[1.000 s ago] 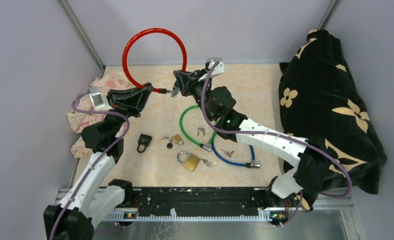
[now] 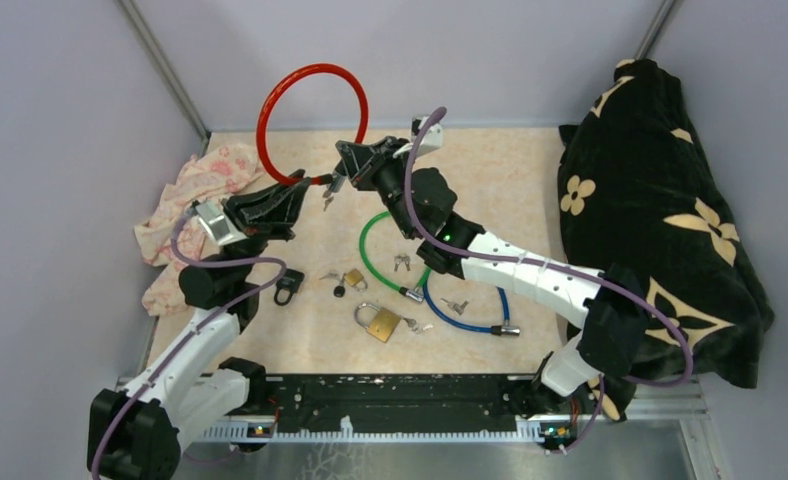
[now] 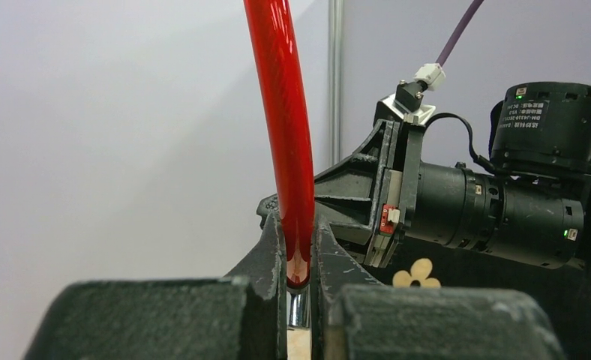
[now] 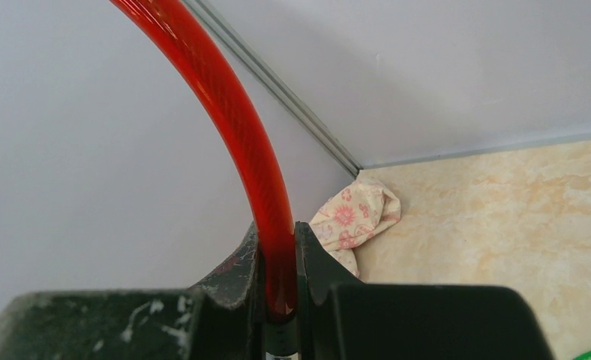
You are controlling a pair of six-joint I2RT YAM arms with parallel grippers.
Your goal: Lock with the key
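Observation:
A red cable lock (image 2: 314, 69) is held up in a loop between my two arms. My left gripper (image 2: 298, 184) is shut on the cable near one end. My right gripper (image 2: 344, 163) is shut around the other end, just above the metal lock body (image 2: 336, 184). Small keys (image 2: 328, 203) hang below that body. The two ends meet or nearly meet there; whether the pin is inside cannot be told. In the left wrist view the red cable (image 3: 281, 97) runs down between the fingers, with a metal tip (image 3: 298, 309) below. The right wrist view has the cable (image 4: 236, 120) pinched likewise.
Below on the table lie a green cable lock (image 2: 366, 252), a blue cable lock (image 2: 448, 318), a brass padlock (image 2: 382, 325), a small padlock (image 2: 354, 279) and a black padlock (image 2: 289, 286). A floral cloth (image 2: 210, 172) is at left, a dark blanket (image 2: 660, 200) at right.
Both grippers have shifted slightly, the right one leftward, and the cable's ends are closer together. The left wrist has turned a little. The keys have swung beneath the lock body.

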